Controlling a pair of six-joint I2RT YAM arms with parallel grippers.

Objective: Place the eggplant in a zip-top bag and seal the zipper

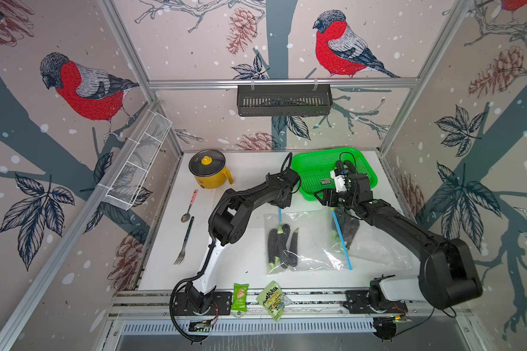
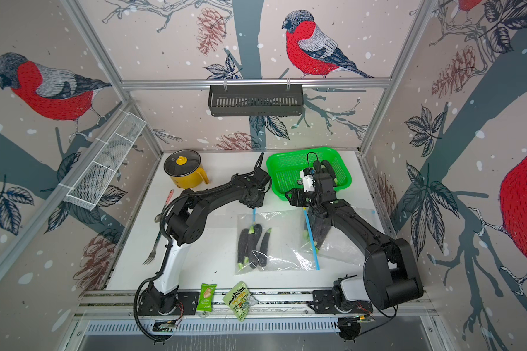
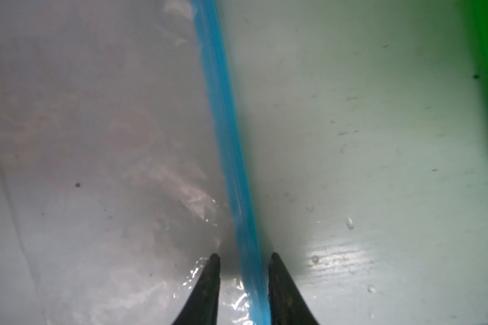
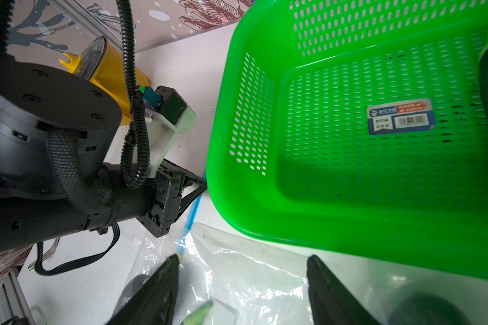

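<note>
Several dark eggplants (image 1: 282, 242) lie inside a clear zip bag (image 1: 316, 234) at the table's front, its blue zipper strip (image 1: 341, 239) along the right side. More eggplants (image 1: 349, 231) show beyond that strip, under clear plastic and partly hidden by the right arm. A second blue strip (image 3: 232, 135) edges clear film in the left wrist view. My left gripper is open there, a finger on either side of the strip. In the right wrist view my right gripper stands open, nothing held, over the clear film in front of the basket.
A green basket (image 1: 310, 175) holding eggplants stands at the back right, close to both grippers. At the back left is a yellow pot (image 1: 209, 175); a spoon (image 1: 187, 211) and fork (image 1: 184, 242) lie left. The left arm reaches across the left-middle table.
</note>
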